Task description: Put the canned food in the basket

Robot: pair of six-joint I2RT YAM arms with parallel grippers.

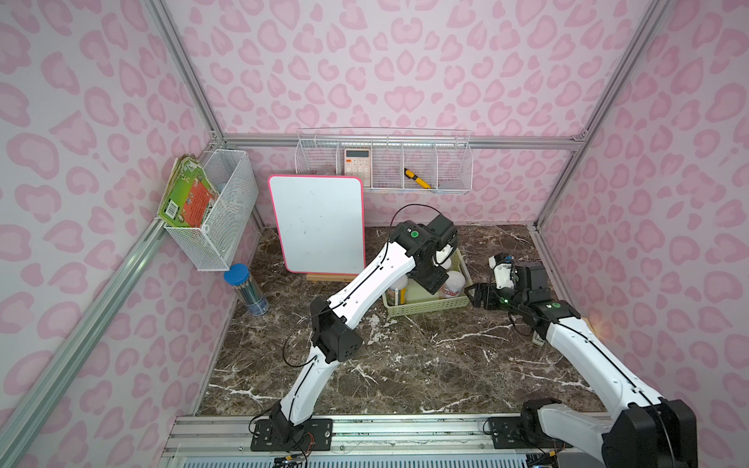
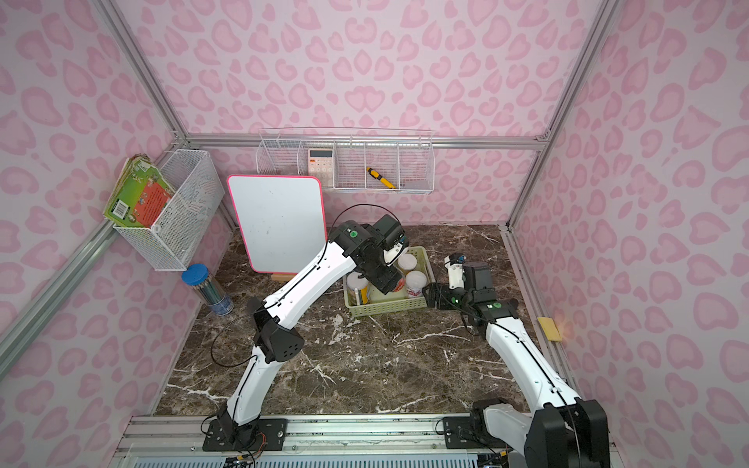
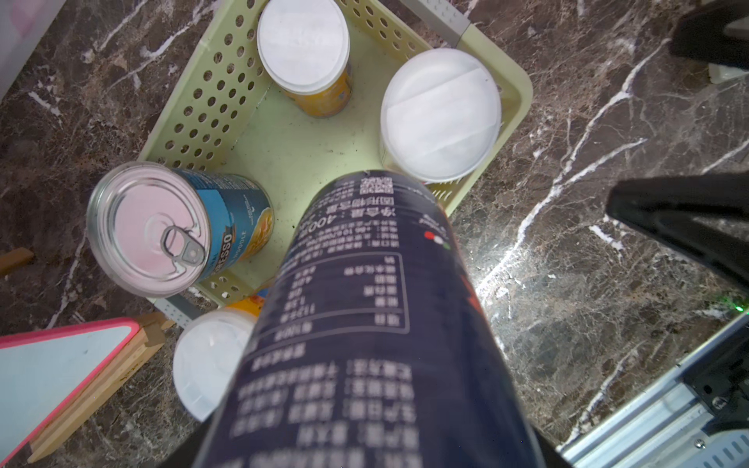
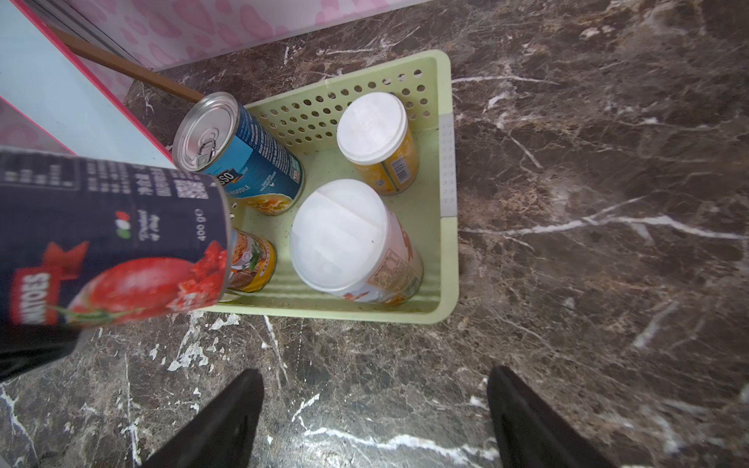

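A dark blue can with a tomato picture (image 4: 148,241) lies sideways in the air over the green basket (image 4: 447,167). My left gripper (image 1: 442,261) is shut around it; the can (image 3: 366,312) fills the lower middle of the left wrist view and mostly hides the fingers. Inside the basket, a blue pull-ring can (image 3: 148,226) leans toward the whiteboard side. Also there are a small yellow can with a white lid (image 4: 374,128), a wide white-lidded can (image 4: 343,238) and another white-lidded can (image 3: 210,362). To the basket's right, my right gripper stands open and empty.
A pink-edged whiteboard (image 1: 320,226) stands left of the basket. A blue-lidded jar (image 1: 248,290) is on the far left. The wire rack (image 1: 448,167) hangs behind. The front marble tabletop (image 1: 452,366) is clear.
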